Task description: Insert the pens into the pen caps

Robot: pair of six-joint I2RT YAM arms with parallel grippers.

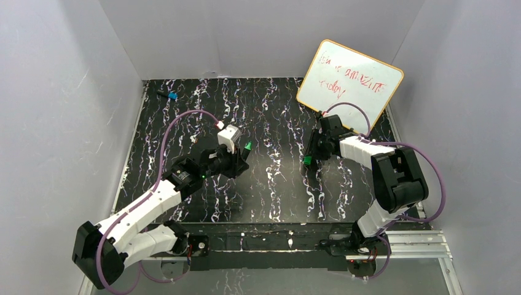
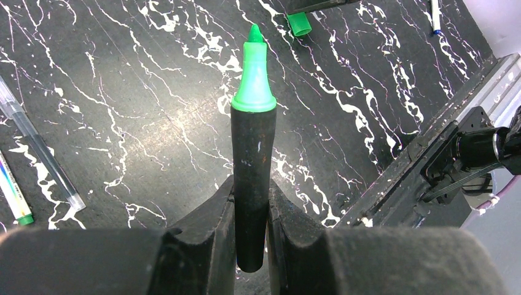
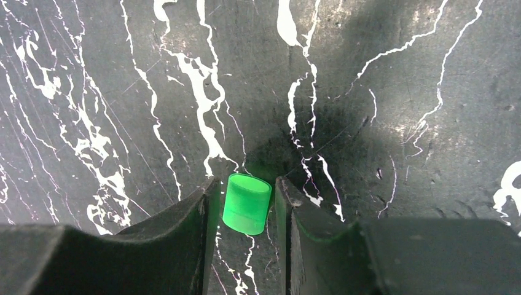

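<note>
My left gripper is shut on a black marker with a green tip (image 2: 250, 141), held upright in the left wrist view. A short green cap (image 3: 246, 203) lies on the marble table (image 1: 276, 184) directly below my right gripper, whose fingertips frame it from either side, part open; whether they touch it I cannot tell. The cap also shows at the top of the left wrist view (image 2: 299, 23).
A black marker with blue cap (image 1: 166, 94) lies at the back left. A whiteboard (image 1: 350, 80) stands at the back right. Other pens (image 2: 43, 153) lie on the table in the left wrist view. The middle is clear.
</note>
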